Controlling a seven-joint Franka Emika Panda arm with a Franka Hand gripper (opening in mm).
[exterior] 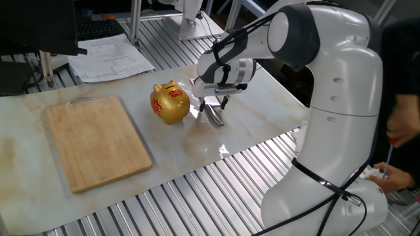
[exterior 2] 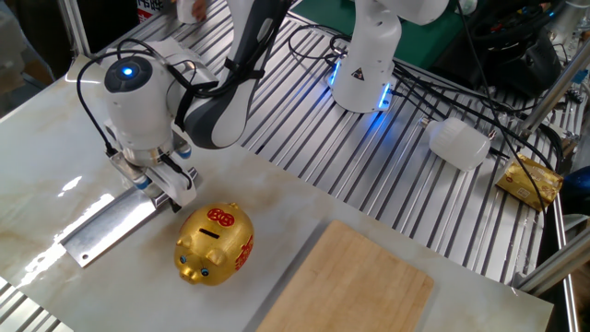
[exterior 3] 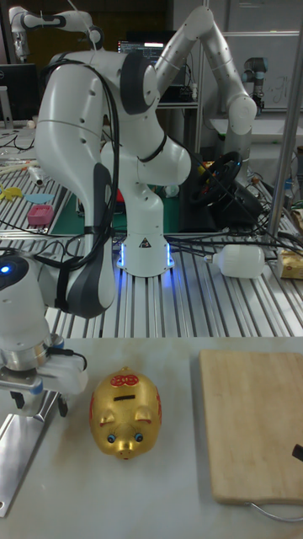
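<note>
A metal cleaver lies flat on the pale marbled tabletop, its broad shiny blade [exterior 2: 106,226] clearest in the second exterior view and its silvery handle [exterior: 214,117] in the first. Above the handle end hangs my gripper [exterior: 212,108], pointing down with its two dark fingers apart, one to each side of the cleaver. Nothing appears clamped between them. The third exterior view has the gripper [exterior 3: 40,406] at the left edge over the blade [exterior 3: 19,454], with the handle hidden.
Close beside the gripper stands a golden piggy bank [exterior: 170,103] with red markings. Beyond it lies a wooden cutting board [exterior: 98,143] with a metal loop handle. Bare tabletop separates these two. Papers [exterior: 110,59] rest behind the table, and a person's hands [exterior: 397,176] show at the far right.
</note>
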